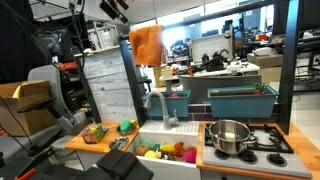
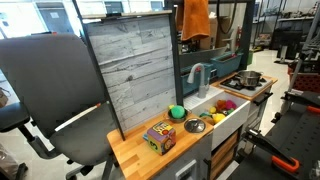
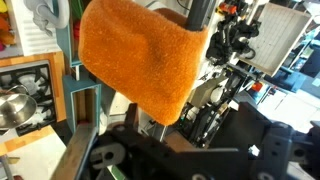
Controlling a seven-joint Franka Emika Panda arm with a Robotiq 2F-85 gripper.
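Note:
An orange towel hangs high up, left of the shelves, in exterior view 1. Its lower part shows at the top edge of exterior view 2. In the wrist view the towel drapes from a dark bar and fills the upper middle. My gripper stands open at the bottom of that view, with the towel beyond it. No grip on the cloth shows. Exterior view 1 catches the arm's upper part near the top left, partly cut off by the frame.
Below lie a sink with colourful toy food, a curved tap and a steel pot on the stove. A patterned box and a metal bowl with a green ball in it stand on the wooden counter. A panelled wall rises behind them.

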